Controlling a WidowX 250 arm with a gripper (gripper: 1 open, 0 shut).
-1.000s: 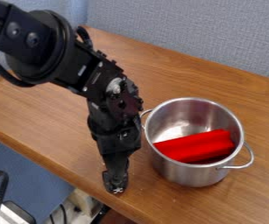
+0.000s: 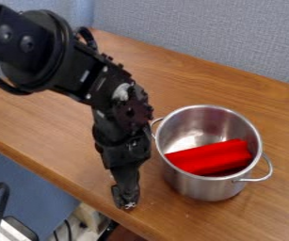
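Note:
My black gripper (image 2: 125, 193) points down at the wooden table near its front edge, just left of a steel pot (image 2: 214, 187). Its fingertips are low, at or close to the tabletop; whether anything is between them is too dark to tell. Inside the pot lies a red cylindrical object (image 2: 212, 155).
The wooden table (image 2: 159, 75) is mostly clear behind and right of the pot. A grey-blue panelled wall stands at the back. At the lower left, beyond the table's edge, are a blue surface and black cables.
The upper part of my arm has shifted slightly left. The fingertips stay in about the same place, and the pot and red object have not moved.

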